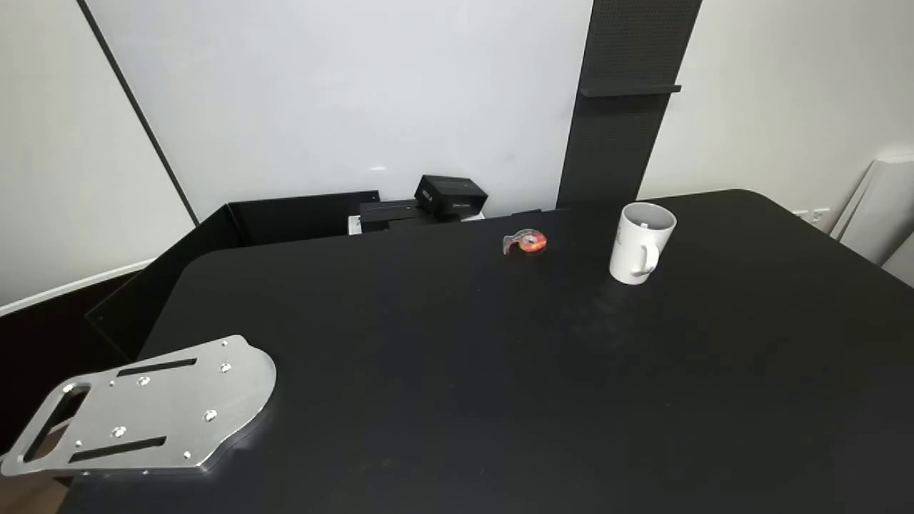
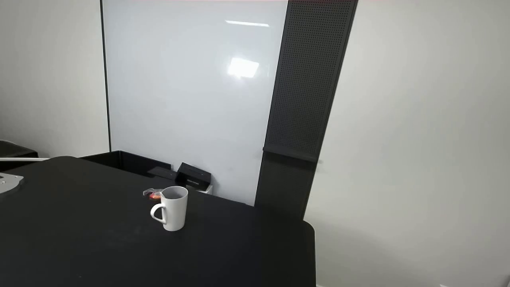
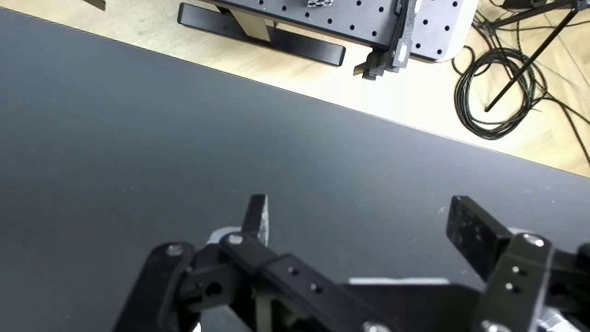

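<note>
A white mug [image 1: 632,248] stands upright on the black table, its handle turned toward the camera in exterior view 1. Behind it and to its left lies a small tape dispenser [image 1: 530,240] with an orange-red roll; in exterior view 2 the mug [image 2: 175,210] partly covers the dispenser [image 2: 154,195]. Only the wrist view shows my gripper. Its fingers [image 3: 476,235] are wide apart over bare table, with nothing between them. Neither mug nor tape can be made out in that view.
A grey metal plate [image 1: 171,402] sits at the table's left edge. Black boxes [image 1: 450,196] are behind the back edge. Beyond the table edge, the wrist view shows a coiled cable [image 3: 500,94] on the floor. The middle of the table is clear.
</note>
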